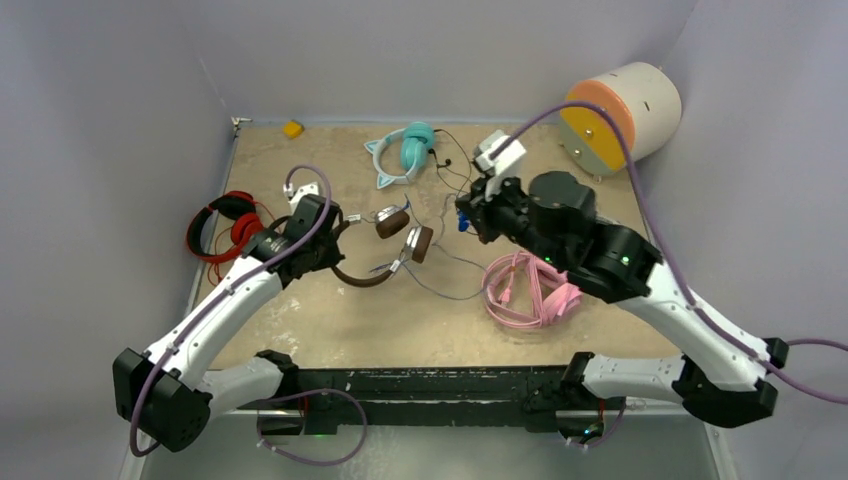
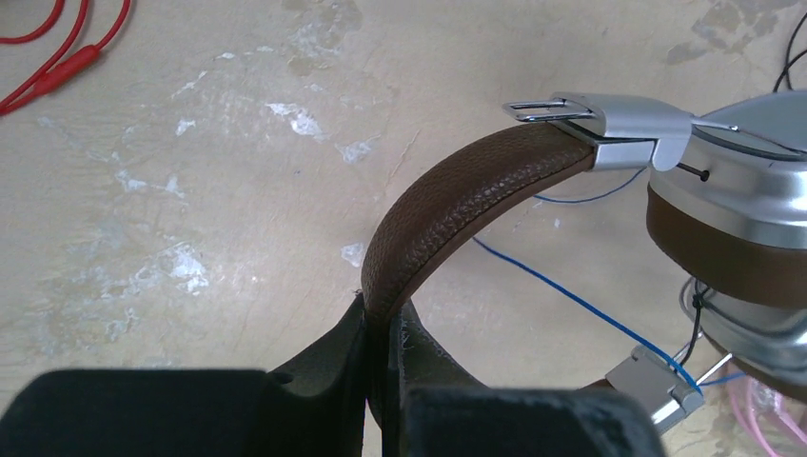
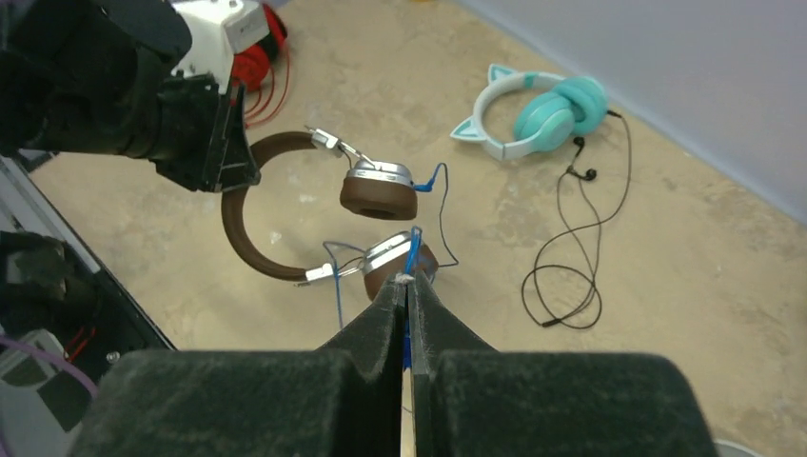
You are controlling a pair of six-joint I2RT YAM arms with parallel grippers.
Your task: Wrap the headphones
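Observation:
Brown-and-silver headphones [image 1: 417,243] are held by their leather headband [image 2: 447,200] in my left gripper, shut on it, with both ear cups to the right. A blue cable [image 2: 590,305] runs loosely across the band and cups. In the right wrist view my right gripper is shut on that cable, blue strands rising from between its fingertips. In the top view it hangs high, right of the brown headphones, with a blue piece [image 1: 463,220] at its tip.
Red headphones [image 1: 240,228] lie left, teal cat-ear headphones [image 1: 414,152] at the back with black earphones, pink headphones [image 1: 555,295] front right. A cylindrical box [image 1: 640,110] stands back right. Bare table shows front left.

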